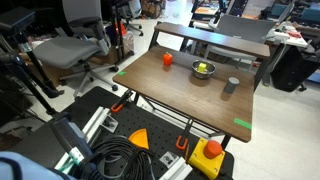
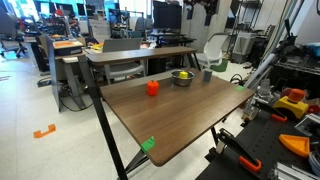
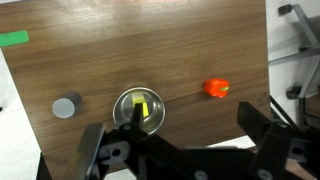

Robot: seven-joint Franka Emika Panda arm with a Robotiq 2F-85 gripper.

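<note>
My gripper stands open above the table, its two dark fingers spread wide at the bottom of the wrist view. Between them no object is held. On the brown wooden table [image 1: 185, 92] is a metal bowl [image 1: 203, 70] with a small yellow item [image 3: 139, 108] inside. A red bell pepper with a green stem sits apart from the bowl. On the bowl's other side stands a grey cylindrical cup [image 1: 231, 85]. In the wrist view the red object [image 3: 216, 88] lies to the right and the cup [image 3: 67, 104] to the left.
Green tape marks [image 1: 242, 123] lie near the table's edge. Much of the tabletop is bare. A raised wooden shelf [image 1: 212, 38] runs behind the objects. Near the robot base are a black cable coil [image 1: 122, 158] and a yellow box with a red button [image 1: 208, 157].
</note>
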